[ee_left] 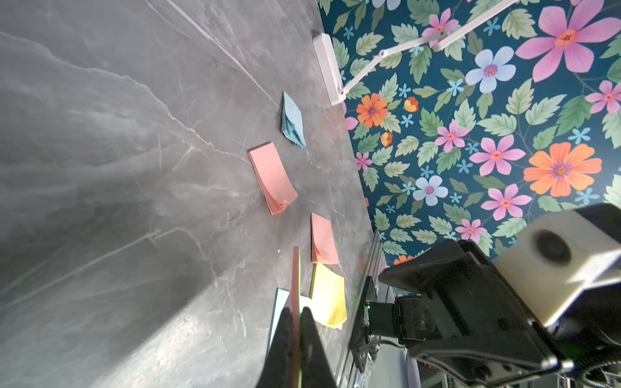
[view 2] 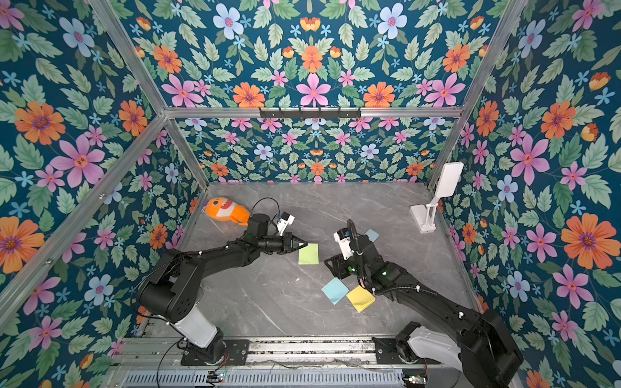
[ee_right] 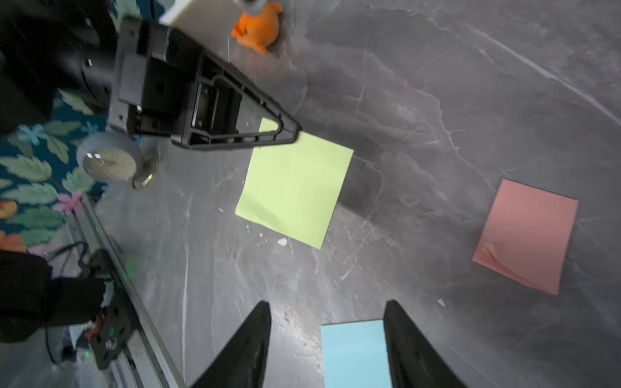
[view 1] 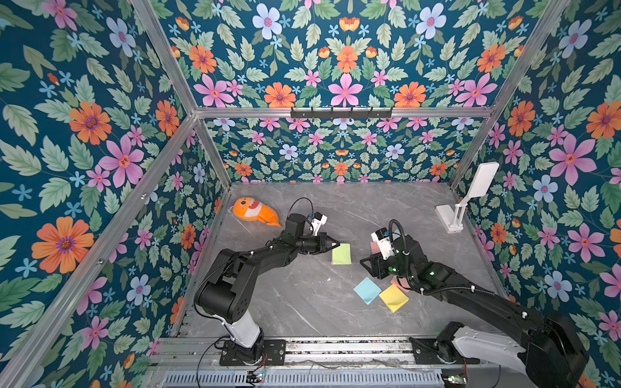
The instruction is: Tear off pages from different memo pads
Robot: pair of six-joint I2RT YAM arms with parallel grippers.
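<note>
The green memo paper (view 1: 341, 254) is held up by one edge in my left gripper (view 1: 336, 244), whose fingers are shut on it. Edge-on in the left wrist view, a thin green and pink strip (ee_left: 296, 284) stands between those fingers. My right gripper has parted fingers with nothing between them, apart from the green paper. Below, on the table, lie a light blue pad (view 1: 367, 290) and a yellow pad (view 1: 393, 297). Two pink pads, one nearer (ee_left: 323, 239) and one farther (ee_left: 272, 174), lie beyond, with a grey-blue pad (ee_left: 292, 119) farthest off.
An orange plush toy (view 1: 255, 210) rests at the back left. At the back right stands a white lamp (view 1: 449, 218). Table between the toy and the lamp is bare, as is the front left.
</note>
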